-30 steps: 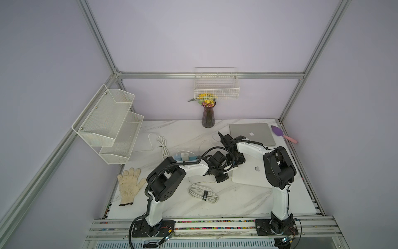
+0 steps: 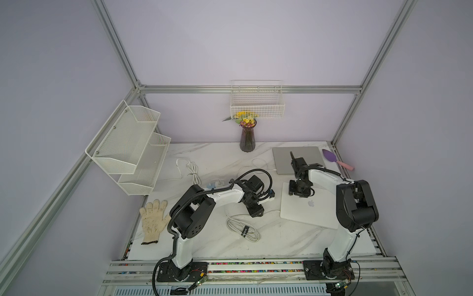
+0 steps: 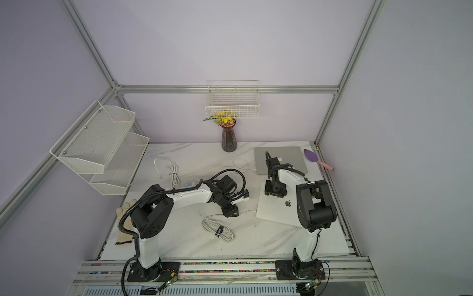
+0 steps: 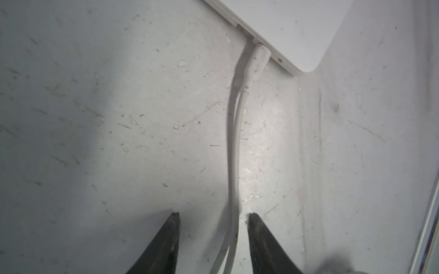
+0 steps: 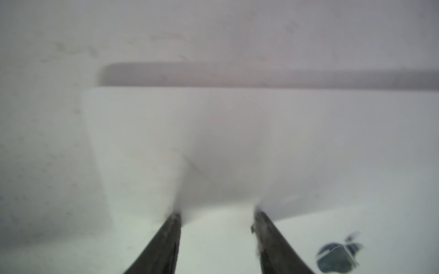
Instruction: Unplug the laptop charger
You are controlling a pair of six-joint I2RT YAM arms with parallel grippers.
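Observation:
In the left wrist view the charger's white connector (image 4: 257, 62) meets the edge of the silver laptop (image 4: 301, 22), close to its corner. From it the cable (image 4: 236, 155) runs down between the parted fingers of my left gripper, which stands open and does not visibly grip it. My right gripper is also open, over the laptop's closed lid (image 5: 151, 137) near a corner, nothing between its fingers. Seen from the top left, the charger cable's coil (image 2: 243, 230) lies in front of my left gripper (image 2: 259, 213).
A darker grey laptop (image 2: 283, 160) lies behind the right arm. At the back are a flower vase (image 2: 247, 139) and another bundled cable (image 2: 193, 172). A glove (image 2: 153, 222) rests at left, a purple-headed spatula (image 2: 338, 160) at right. The front of the table is mostly clear.
The silver laptop has shifted slightly right. My right gripper has moved right over its lid, away from the left gripper. The left gripper has drawn slightly left.

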